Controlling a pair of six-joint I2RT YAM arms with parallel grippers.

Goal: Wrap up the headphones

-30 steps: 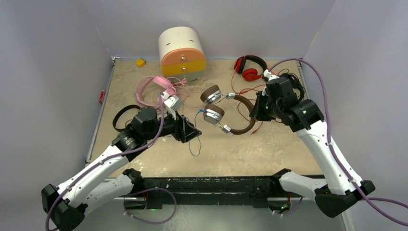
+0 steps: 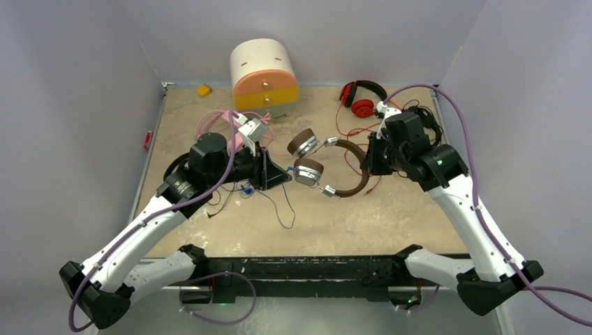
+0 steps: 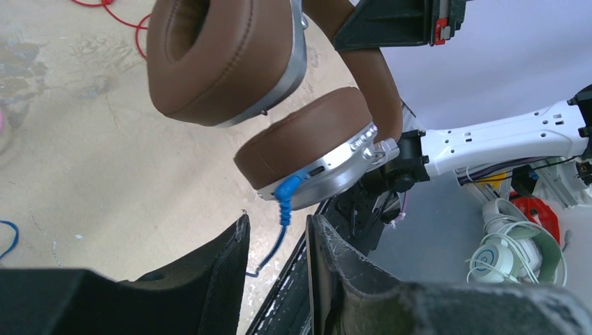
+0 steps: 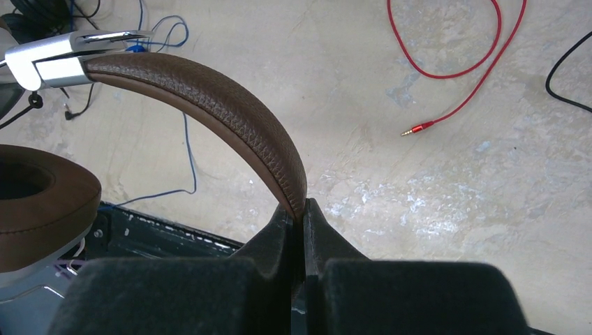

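Brown headphones with silver fittings hang in the air over the table's middle, their brown headband (image 4: pixel 230 118) pinched in my shut right gripper (image 2: pixel 370 167). The two ear cups (image 2: pixel 307 169) (image 3: pixel 304 143) point left. A blue plug (image 3: pixel 288 187) sits in the lower cup, its thin cable (image 3: pixel 272 251) dropping behind my left fingertips. My left gripper (image 2: pixel 285 178) is part open just left of and below that cup, with the cable showing in the gap; whether it touches the cable I cannot tell.
Pink headphones (image 2: pixel 209 122) and a black band (image 2: pixel 174 164) lie left, red headphones (image 2: pixel 363 105) and black cables (image 2: pixel 429 122) back right. A striped drawer box (image 2: pixel 264 77) and yellow block (image 2: pixel 204 91) stand at the back. The front middle of the table (image 2: pixel 349 230) is fairly clear.
My left gripper has moved closer to the cups over the last second. The right gripper and headphones have barely moved.
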